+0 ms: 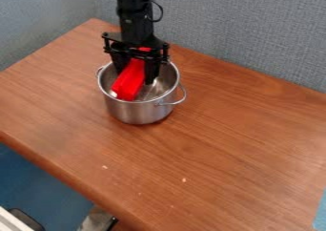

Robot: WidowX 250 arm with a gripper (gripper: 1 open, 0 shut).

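Observation:
A bright red block (129,77) sits tilted down inside a steel pot (158,105) with wire handles, which stands on the wooden table. My black gripper (136,65) reaches into the pot from above, around the upper part of the block. The fingertips are mostly hidden, so whether they are closed on it is hard to see.
The table (230,158) is bare to the right, in front and to the left of the pot. Grey padded walls stand behind it. Blue floor shows past the table's lower left edge.

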